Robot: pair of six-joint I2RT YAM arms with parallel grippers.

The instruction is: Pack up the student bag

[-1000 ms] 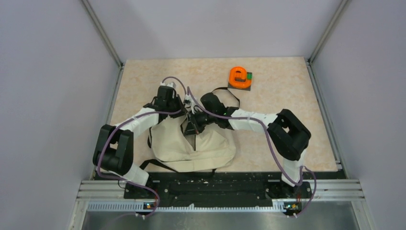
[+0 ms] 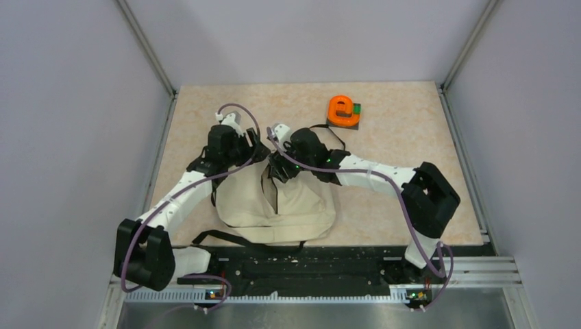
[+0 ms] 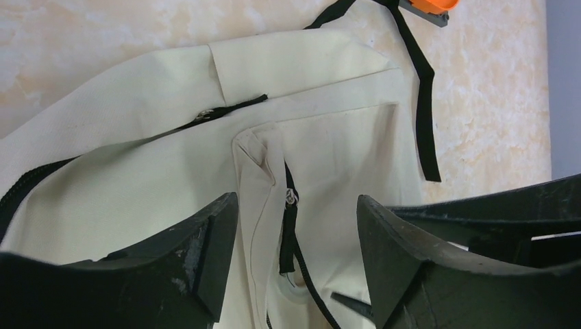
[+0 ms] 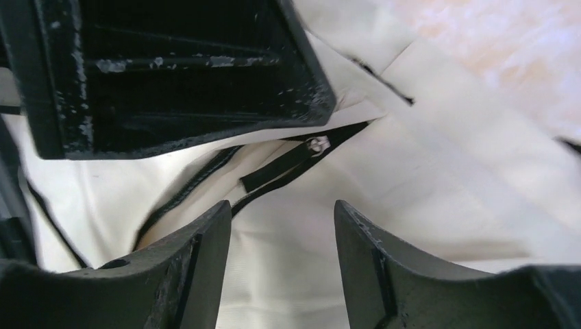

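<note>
A cream bag (image 2: 308, 205) lies flat on the table, with black straps and a zip. Its zip pull shows beside a folded flap; in the right wrist view the same zip pull (image 4: 317, 145) is above the fingertips. My left gripper is open over the bag's upper middle, nothing between its fingers. My right gripper is open low over the bag, with nothing held between its fingers. The two grippers are close together in the top view.
An orange object (image 2: 341, 110) with a dark grey and green part lies at the back right. The table (image 2: 404, 116) is otherwise clear at right and back. Walls border the sides and back.
My left gripper has risen, away from the bag's opening. My right gripper has shifted slightly; the bag lies almost the same.
</note>
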